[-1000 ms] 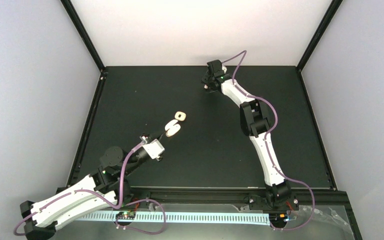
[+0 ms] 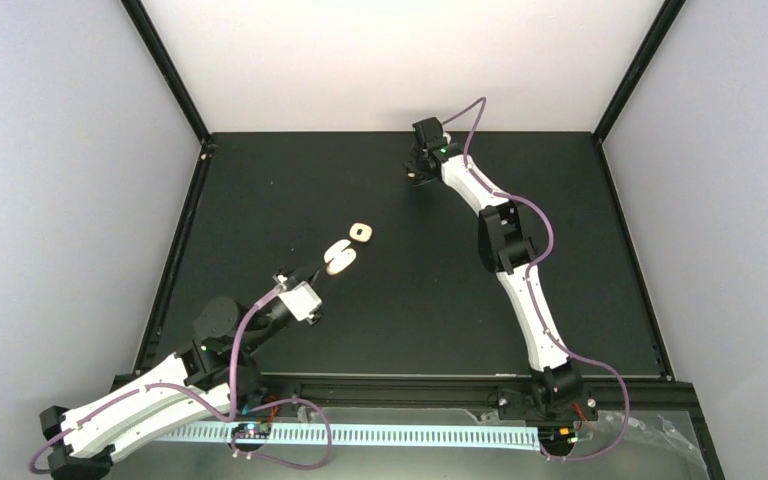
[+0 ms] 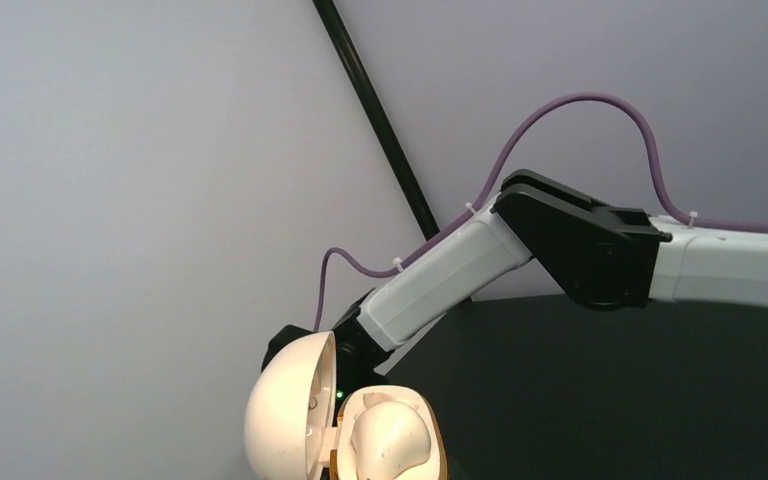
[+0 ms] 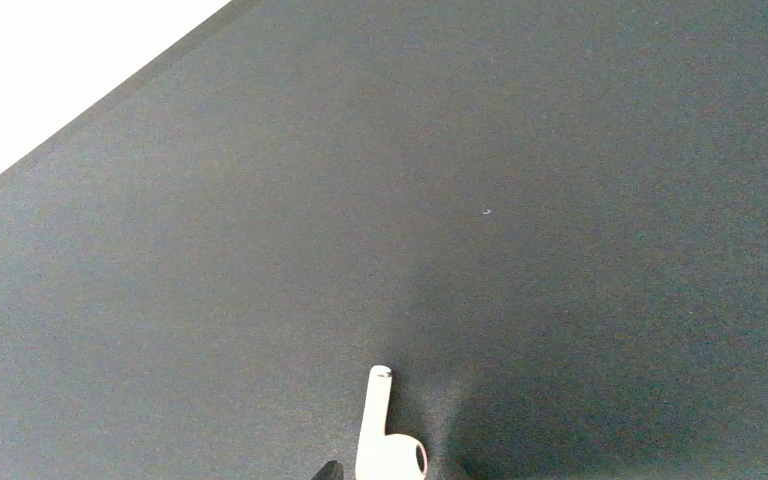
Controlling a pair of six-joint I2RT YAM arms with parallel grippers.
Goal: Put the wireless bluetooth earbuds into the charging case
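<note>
My left gripper [image 2: 322,266] is shut on the white charging case [image 2: 341,260], whose lid stands open. The left wrist view shows the lid [image 3: 285,410] beside the case body, with a white rounded piece [image 3: 390,440] in the body. At the back of the mat, my right gripper [image 2: 415,174] is down by a white earbud [image 4: 392,456], stem pointing away from it. Only its dark fingertips show at the bottom edge of the right wrist view, on either side of the earbud; whether they touch it is unclear.
A small cream square object [image 2: 360,232] is near the case in the top view. The dark mat [image 2: 590,310] is otherwise largely clear, bordered by walls and a black frame.
My left gripper and the case have shifted slightly down-left. The right arm has moved a little toward the back left, its gripper staying near the back of the mat.
</note>
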